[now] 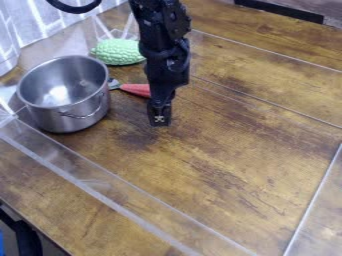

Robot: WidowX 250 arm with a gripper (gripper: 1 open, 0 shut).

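Note:
A black robot arm reaches down from the top centre, and its gripper (160,110) hangs low over the wooden table, just right of a red-handled utensil (134,89) that is partly hidden behind it. Whether the fingers are open or shut is hard to make out. A steel pot (63,95) stands on the left, and a pale green corn-like object (115,52) lies behind the red utensil.
The wooden tabletop (234,160) is clear to the right and in front of the gripper. Clear plastic strips cross the lower left, and a raised edge runs along the top right.

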